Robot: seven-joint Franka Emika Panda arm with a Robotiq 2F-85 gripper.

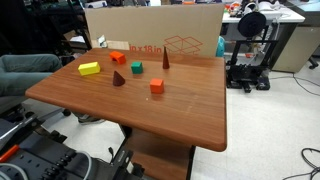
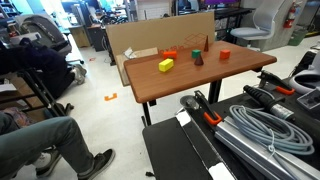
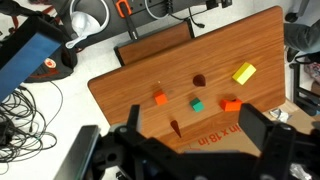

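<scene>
My gripper hangs high above the brown table (image 3: 130, 105). Its two dark fingers stand wide apart at the bottom of the wrist view, with empty space between them. Below lie a yellow block (image 1: 90, 68), a red-orange block (image 1: 117, 57), a green cube (image 1: 137, 67) and an orange cube (image 1: 157, 86). A short brown cone (image 1: 118, 79) stands between the yellow block and the orange cube. Near the back edge rises a tall, narrow dark-red cone (image 1: 166, 58). All these pieces sit apart from one another. Neither exterior view shows the gripper.
An upright cardboard panel (image 1: 155, 28) borders the table's back edge. Bare tabletop (image 1: 195, 105) covers the right and front parts. Coiled grey cable (image 2: 270, 130) lies on the dark base in front of the table.
</scene>
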